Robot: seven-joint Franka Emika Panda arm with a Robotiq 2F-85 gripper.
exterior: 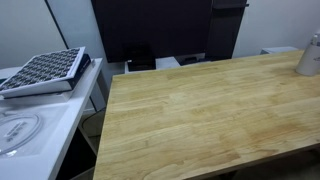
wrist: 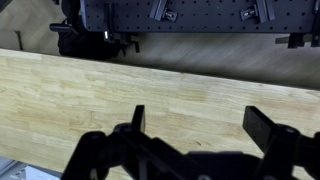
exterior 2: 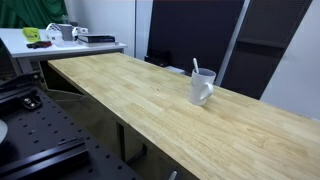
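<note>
A white mug (exterior 2: pixel 201 86) stands upright on the wooden table (exterior 2: pixel 145 90), with a thin light-coloured utensil (exterior 2: pixel 195 65) sticking up out of it. In exterior view 1 the mug (exterior: pixel 309 58) is cut off by the right edge. My gripper shows in the wrist view, its dark fingers wide apart over the bare tabletop. It is open, and nothing is between the fingers. Neither exterior view shows the gripper, and the mug is outside the wrist view.
Beside the table, a white side table (exterior: pixel 72 115) holds a box with a patterned top (exterior: pixel 45 70). A black perforated platform (exterior 2: pixel 70 130) lies along the table's near side, separated by a gap. Most of the wooden tabletop is clear.
</note>
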